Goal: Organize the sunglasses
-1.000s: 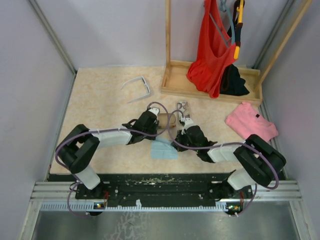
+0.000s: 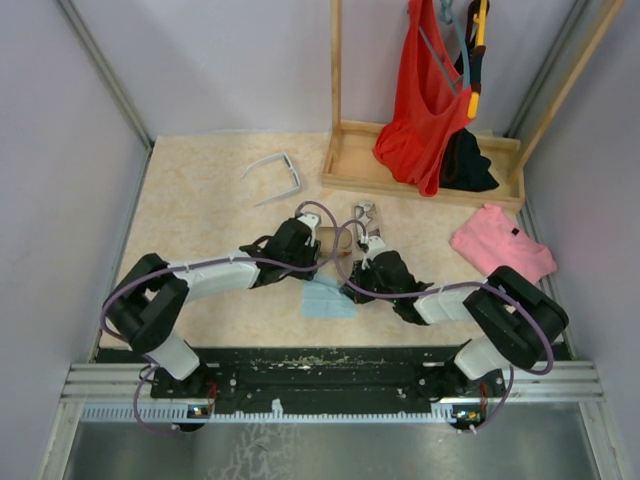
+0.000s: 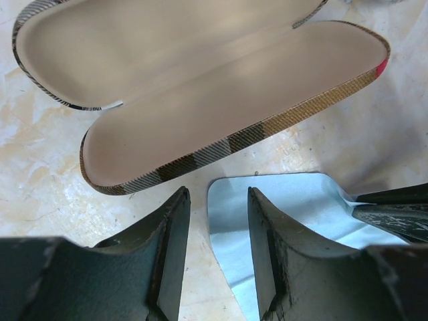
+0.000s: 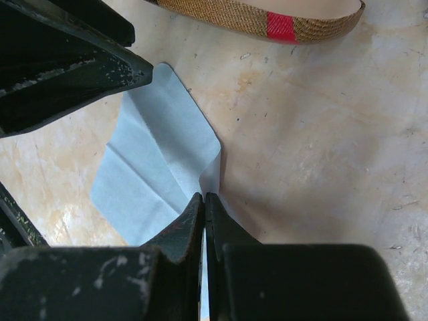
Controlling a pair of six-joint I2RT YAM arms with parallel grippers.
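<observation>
A light-blue cloth point(image 2: 328, 305) lies flat on the table below an open glasses case point(image 3: 227, 147) with beige lining and plaid edge. My left gripper stands open over the cloth's corner beside the case, nothing between its fingers. My right gripper is shut on the cloth's folded edge, which rises slightly at its fingertips. The case's plaid rim point(image 4: 314, 30) shows at the top of the right wrist view. A pale pair of items point(image 2: 364, 215), likely including the sunglasses, lies behind the right gripper, too small to tell clearly.
A white angular frame point(image 2: 290, 175) lies back left. A wooden rack point(image 2: 350, 160) with red and black garments stands at the back; pink cloth point(image 2: 500, 240) lies at right. The table's left side is otherwise clear.
My left arm has shifted very slightly to the left. The right arm and cloth look almost unchanged.
</observation>
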